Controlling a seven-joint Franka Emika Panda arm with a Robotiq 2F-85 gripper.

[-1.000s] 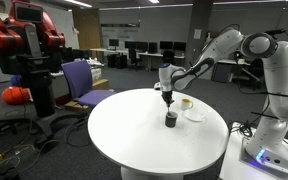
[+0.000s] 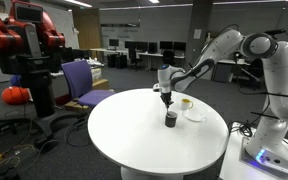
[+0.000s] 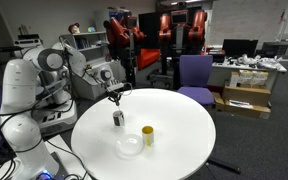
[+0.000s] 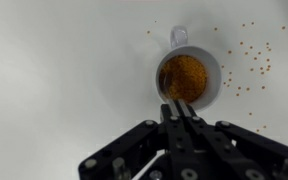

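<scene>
A grey mug (image 4: 213, 82) with its handle at the top holds orange-brown grains (image 4: 184, 78) in the wrist view. My gripper is shut, its fingertips overlapping the mug's near rim in that view; nothing shows between them. Exterior view 1 has the gripper (image 2: 167, 104) pointing down just above and behind the mug (image 2: 171, 119) on the white table. From the other side, the mug (image 3: 118, 118) stands below the gripper (image 3: 115, 100). Whether the fingertips touch the mug cannot be told.
Grains (image 4: 249, 70) lie scattered on the table right of the mug in the wrist view. A yellow cup (image 3: 148, 136) and a pale round dish (image 3: 131, 147) stand nearby. Much of the white table (image 3: 179, 115) is bare.
</scene>
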